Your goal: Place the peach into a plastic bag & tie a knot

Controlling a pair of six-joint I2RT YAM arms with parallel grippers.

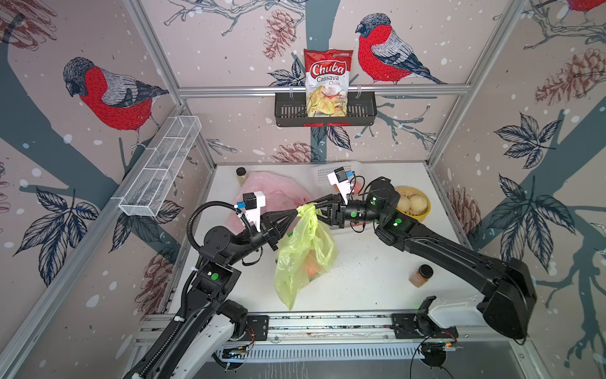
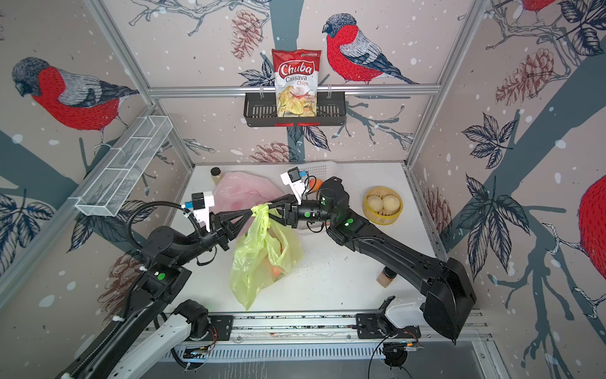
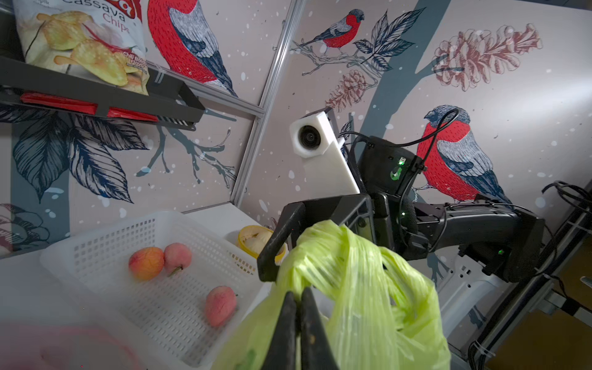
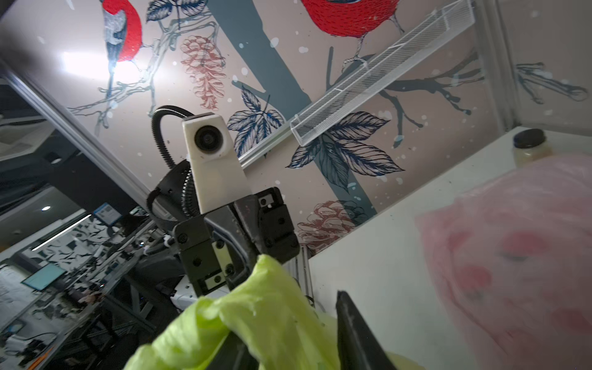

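A translucent lime-green bag [image 1: 303, 265] hangs between both grippers above the table, its top bunched, with an orange peach [image 2: 275, 271] showing through its lower part. My left gripper is shut on the bag's bunched plastic, seen in the left wrist view. My right gripper reaches into the top of the bag from the other side; plastic drapes over its fingers, which stand apart in the right wrist view. Whether the plastic is pinched there is unclear.
A white perforated basket [image 3: 148, 302] with peaches stands behind, beside a pink bag [image 1: 271, 189]. A yellow container of buns [image 1: 410, 202] is at right, a jar [image 1: 421, 275] near the front right. The front table is mostly clear.
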